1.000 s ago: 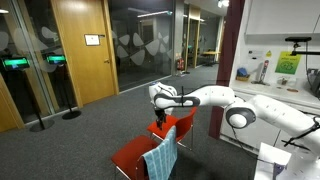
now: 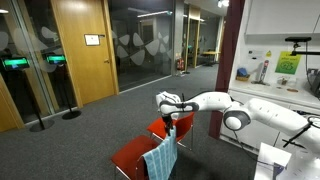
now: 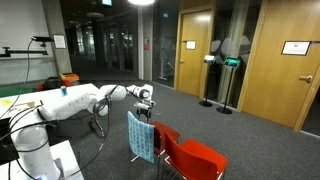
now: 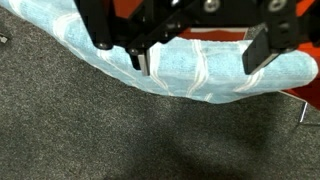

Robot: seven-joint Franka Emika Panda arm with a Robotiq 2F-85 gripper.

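A light blue towel with white stripes (image 2: 158, 162) hangs over a red chair's back. It hangs in front of the chairs in the second exterior view (image 3: 141, 140) and runs across the top of the wrist view (image 4: 190, 72). My gripper is open over the towel, its two fingers well apart, with the cloth beneath or between them. Whether the fingers touch the cloth I cannot tell. In the first exterior view the gripper (image 2: 168, 124) is small and close above the towel's top.
Red chairs stand close around the towel, one with its seat (image 2: 134, 153) to the left and another back (image 3: 198, 160) on the right. Grey carpet (image 2: 70, 150) is clear on the left. White cabinets (image 2: 265, 120) stand behind the arm.
My gripper has moved lower and a little to the right in the first exterior view, nearer the towel's top. The towel and chairs look unmoved.
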